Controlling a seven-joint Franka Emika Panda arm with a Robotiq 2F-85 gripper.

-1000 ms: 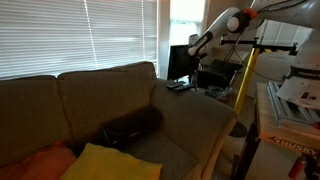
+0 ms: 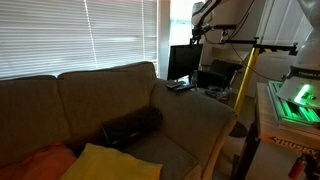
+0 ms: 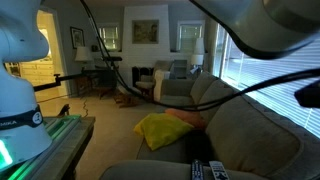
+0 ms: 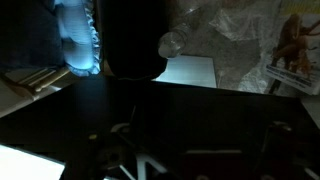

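Note:
High above the far end of the sofa's armrest, my gripper (image 2: pixel 196 37) hangs in the first exterior view. It is small there. In the wrist view the gripper is open and very dark, with nothing visible between its fingers. Dark remotes (image 2: pixel 178 85) lie on the armrest; the second exterior view shows two of them, one remote (image 3: pixel 197 170) beside another remote (image 3: pixel 217 170). A black bag-like item (image 2: pixel 132 128) rests on the seat of the brown sofa (image 2: pixel 110 95). The large arm fills the top of the second exterior view, and the gripper is out of frame there.
Yellow cushion (image 2: pixel 112 163) and red cushion (image 2: pixel 40 163) lie on the sofa. A dark screen (image 2: pixel 184 61) stands behind the armrest. A wooden table (image 2: pixel 285 133) is at right. The wrist view shows a black cylindrical object (image 4: pixel 135 40) and a printed sheet (image 4: pixel 298 48).
Over the last second my gripper has risen from near the armrest's far end to well above it. The remotes, cushions and black item look unmoved.

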